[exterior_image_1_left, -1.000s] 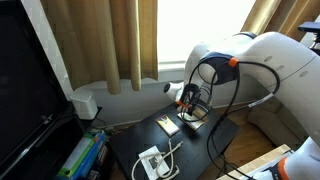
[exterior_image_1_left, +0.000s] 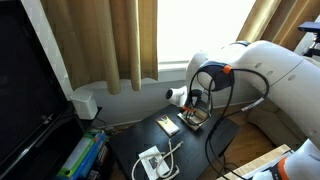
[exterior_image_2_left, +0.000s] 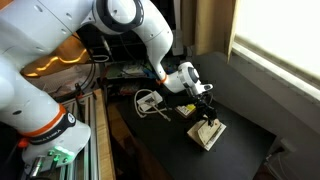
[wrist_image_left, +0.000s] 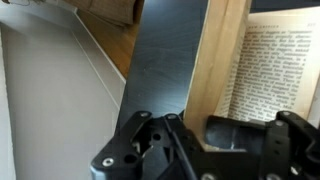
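An open tan-edged book or shallow tray (exterior_image_2_left: 205, 135) lies on the dark table, and I cannot tell which it is. In the wrist view, a printed page (wrist_image_left: 275, 65) shows on the right, beside a long tan edge (wrist_image_left: 218, 55). My gripper is shut at the bottom of that view, down at the tan edge. Nothing can be made out between its fingers, and its tips are partly hidden. From the second exterior view, the gripper (exterior_image_2_left: 208, 116) reaches down to the far part of the tan-edged object.
A small yellowish item (exterior_image_1_left: 167, 125) lies left of the tan-edged object. A white piece with a pale cable (exterior_image_1_left: 155, 162) rests nearer the front. Books (exterior_image_1_left: 80, 155) stand left of the table. Bare dark tabletop (exterior_image_2_left: 245, 145) lies right of the object.
The arm has shifted slightly and sits a little lower over the tan-edged object, and its black cable has swung. The yellowish item and white piece stay in place.
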